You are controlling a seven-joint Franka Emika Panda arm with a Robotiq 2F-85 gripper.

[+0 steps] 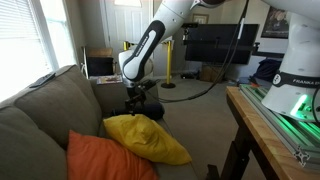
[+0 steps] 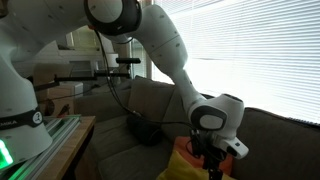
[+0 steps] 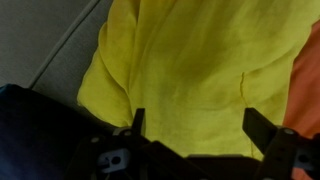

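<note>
A yellow pillow [image 1: 150, 138] lies on the grey sofa, overlapping an orange-red pillow [image 1: 100, 160]. My gripper [image 1: 134, 104] hangs pointing down at the far side of the yellow pillow, its fingers apart. In the wrist view the yellow cloth [image 3: 195, 70] fills most of the space below the gripper, with nothing seen clamped between the fingers. Whether the fingertips touch the cloth cannot be told. A strip of the orange-red pillow [image 3: 306, 90] shows at the right edge. In the second exterior view the gripper [image 2: 213, 170] covers part of the pillows.
A dark bolster [image 1: 152, 107] lies behind the yellow pillow, close to the gripper; its dark cloth [image 3: 40, 135] fills the wrist view's lower left. The sofa back [image 1: 50, 110] rises along one side. A wooden table [image 1: 275, 140] stands at the right.
</note>
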